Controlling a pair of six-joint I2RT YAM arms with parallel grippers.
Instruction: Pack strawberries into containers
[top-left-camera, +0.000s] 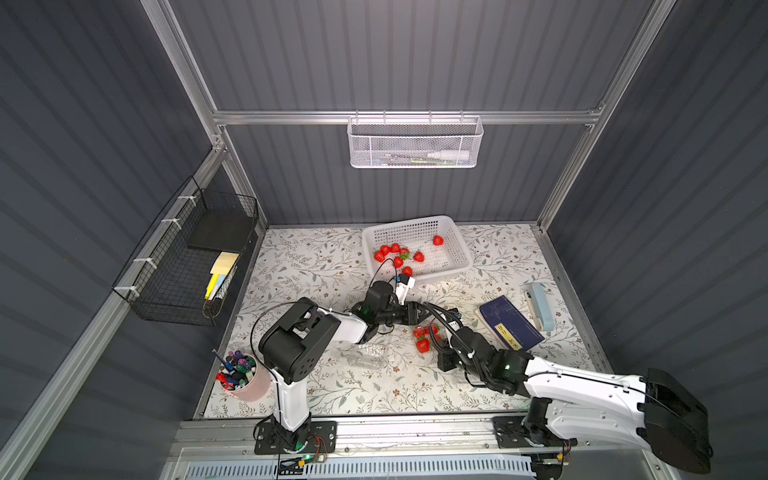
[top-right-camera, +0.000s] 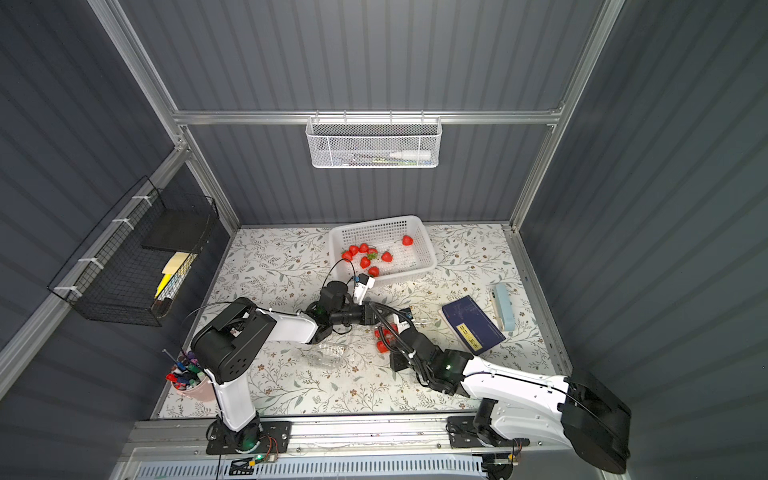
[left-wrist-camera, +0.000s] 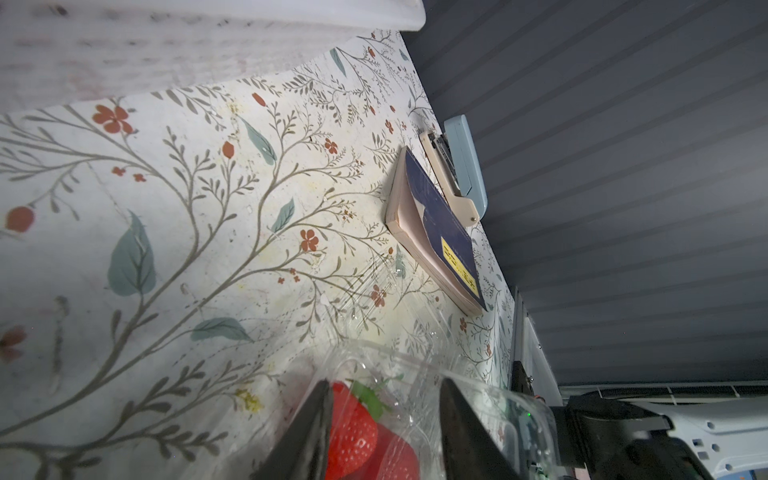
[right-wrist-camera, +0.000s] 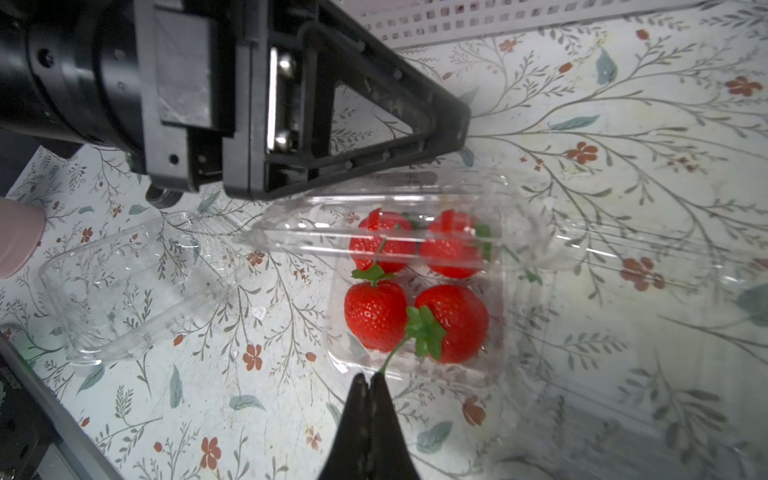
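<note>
Four-sided and clear, a plastic container (right-wrist-camera: 340, 320) holds several red strawberries (right-wrist-camera: 376, 316) with green leaves. Its transparent lid (right-wrist-camera: 720, 376) spreads out to the right in the right wrist view. My left gripper is above the container, fingers apart, with a clear plastic wall showing between and behind them; whether they touch it I cannot tell. My right gripper is shut at the container's near edge, with nothing visible between its fingertips. A second clear container (right-wrist-camera: 136, 280), empty, lies to the left on the table.
Behind the arms, a white basket (top-left-camera: 464, 260) holds several more strawberries (top-left-camera: 397, 262). A dark blue book (top-left-camera: 510, 323) and a light blue stapler-like object (top-left-camera: 540, 307) lie at the right. A pink pen cup (top-left-camera: 252, 385) stands front left. The front middle is clear.
</note>
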